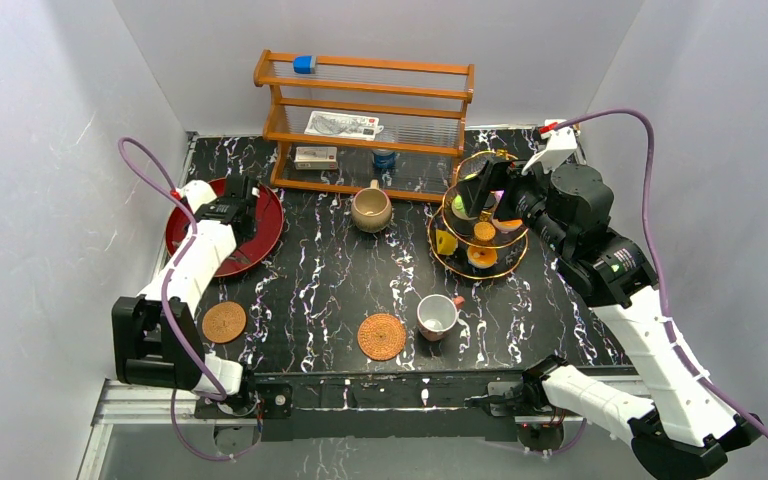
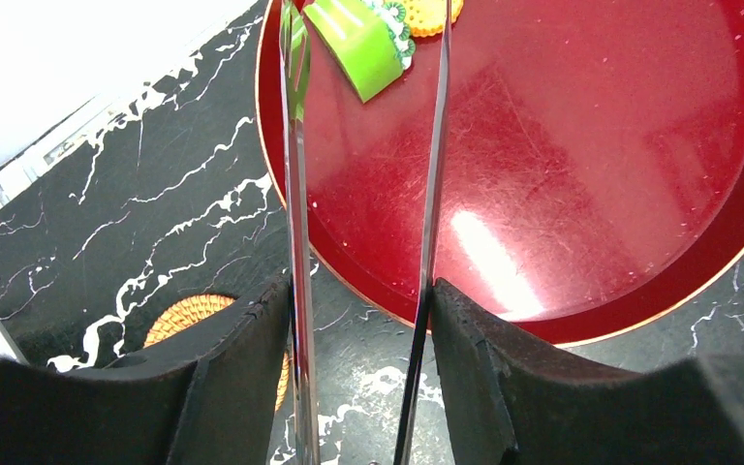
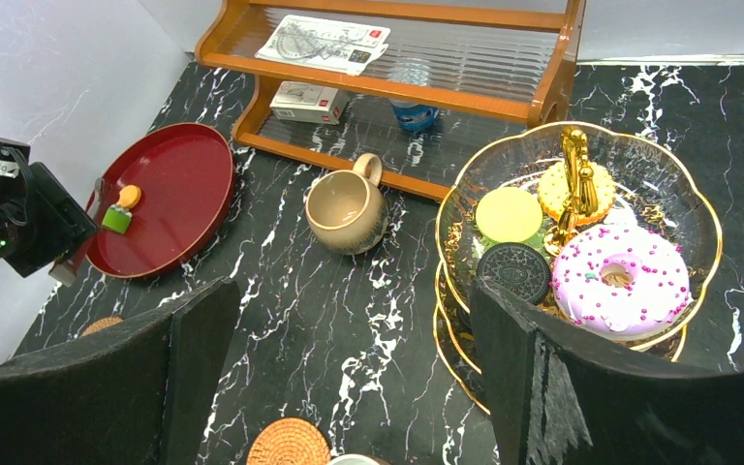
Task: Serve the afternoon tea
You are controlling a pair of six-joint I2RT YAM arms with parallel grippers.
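My left gripper is over the red plate (image 2: pixel 581 165), a pair of metal tongs held between its fingers, their long prongs reaching toward a green piece (image 2: pixel 356 53) and an orange biscuit (image 2: pixel 424 15). My right gripper stands open at the three-tier stand, whose glass bowl holds a pink-sprinkled donut (image 3: pixel 620 291), a dark cookie (image 3: pixel 513 274), a green round piece (image 3: pixel 509 213) and a yellow biscuit. A tan mug (image 1: pixel 370 210) stands at the centre. A white cup (image 1: pixel 436 318) is at the front, beside a woven coaster (image 1: pixel 381 336).
A wooden shelf (image 1: pixel 365 85) with boxes and a blue container spans the back. Another coaster (image 1: pixel 224 321) lies at the front left, below the plate. The counter between plate and stand is mostly free; grey walls close both sides.
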